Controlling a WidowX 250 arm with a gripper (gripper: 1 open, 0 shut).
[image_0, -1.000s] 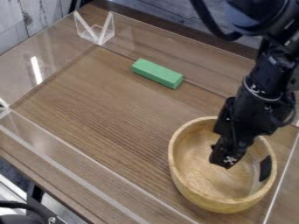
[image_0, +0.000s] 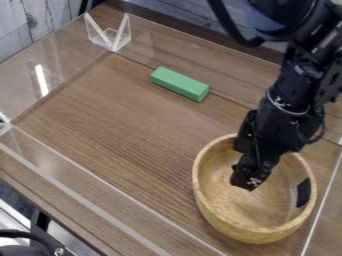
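My black gripper (image_0: 249, 160) reaches down from the upper right into a round tan wooden bowl (image_0: 247, 220) at the lower right, its fingertips over the bowl's upper part, open. A dark oblong object (image_0: 301, 195) lies against the bowl's right inner side. A green block (image_0: 181, 84) lies on the wooden table above and left of the bowl, apart from it.
A clear wire-like or plastic holder (image_0: 110, 32) stands at the back left. The middle and left of the wooden table (image_0: 107, 130) are bare. A dark round shape sits at the bottom-left corner.
My gripper has shifted slightly to the left over the bowl. The bowl and green block look unmoved.
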